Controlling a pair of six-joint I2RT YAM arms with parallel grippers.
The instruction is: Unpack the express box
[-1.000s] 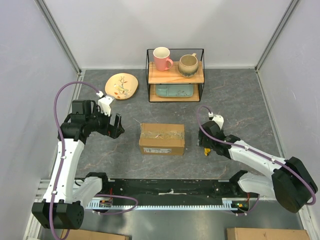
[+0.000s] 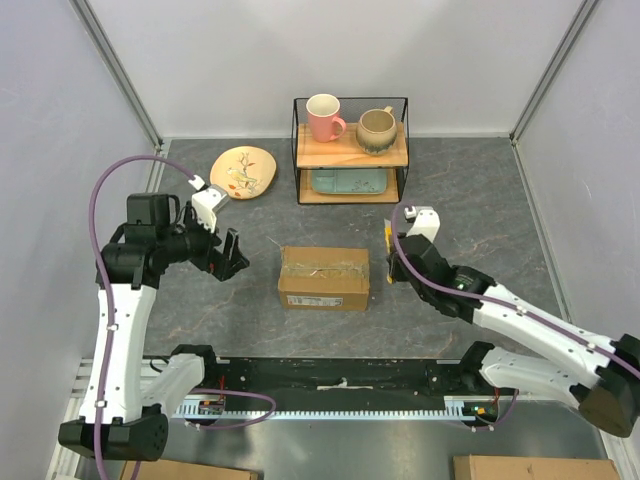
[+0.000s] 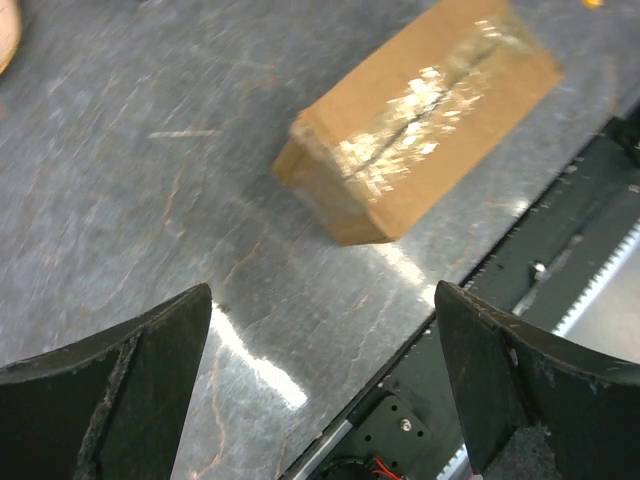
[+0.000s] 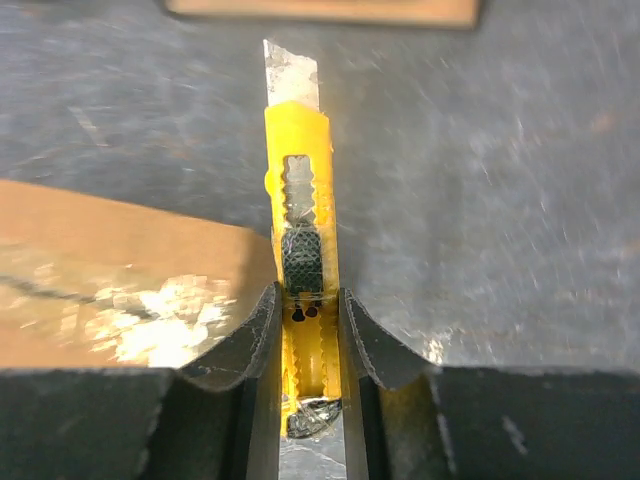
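The taped cardboard box (image 2: 325,288) sits closed in the middle of the table, clear tape running along its top seam. My right gripper is shut on a yellow box cutter (image 4: 300,150), its bare blade pointing away from the gripper. In the top view the cutter (image 2: 388,245) is just right of the box, raised off the table. To the box's left, my left gripper is open with nothing between its fingers. The left wrist view shows the near end of the box (image 3: 420,120) beyond those fingers.
A black-framed shelf (image 2: 296,165) at the back carries a pink mug (image 2: 322,118), a brown mug (image 2: 376,130) and a green dish (image 2: 348,181). A round plate (image 2: 243,172) lies back left. Bare table (image 2: 480,220) spreads right of the box.
The right gripper has shut on the cutter and lifted it off the table, moving left and back toward the box.
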